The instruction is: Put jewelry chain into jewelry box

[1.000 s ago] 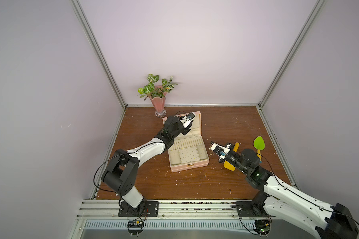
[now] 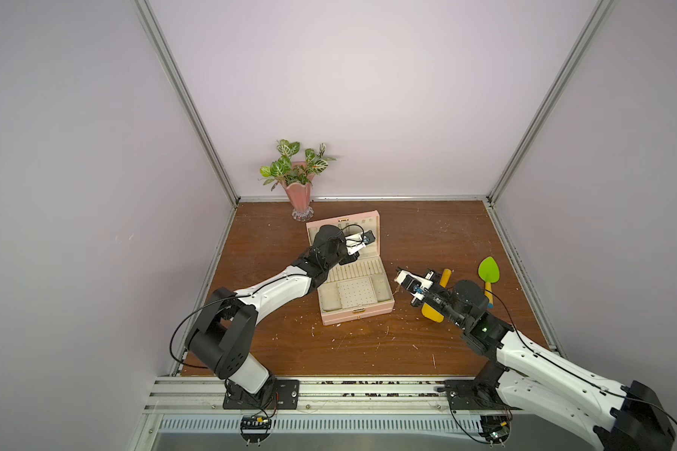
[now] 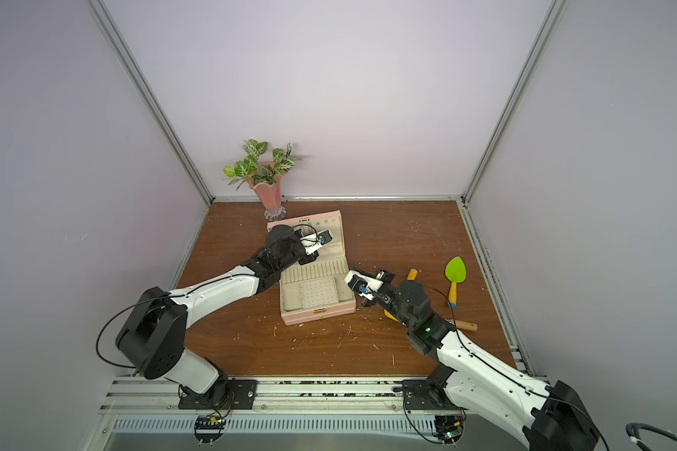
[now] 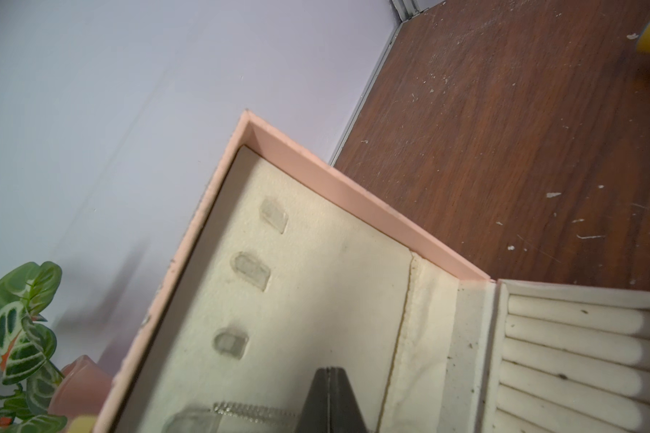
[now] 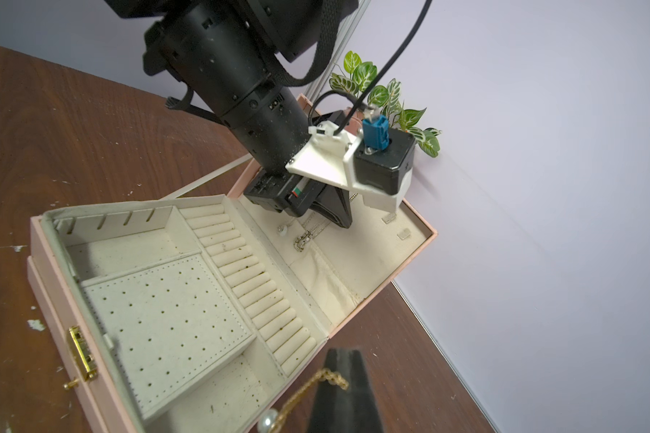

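An open pink jewelry box (image 2: 356,315) with cream compartments stands mid-table, lid raised at the back. My left gripper is down at the inside of the lid, where silver chains hang; its fingertips look nearly together in the left wrist view, and whether anything is between them is hidden. My right gripper is shut at the box's right, with a gold chain (image 5: 303,389) with a pearl (image 5: 267,422) draped at its fingertips.
A plant in a pink vase (image 2: 299,195) stands behind the box at left. A yellow tool (image 2: 432,312) and a green trowel (image 2: 488,268) lie at the right. The table's back right is clear.
My left arm's wrist has shifted slightly down and right over the lid. The right arm has not visibly moved.
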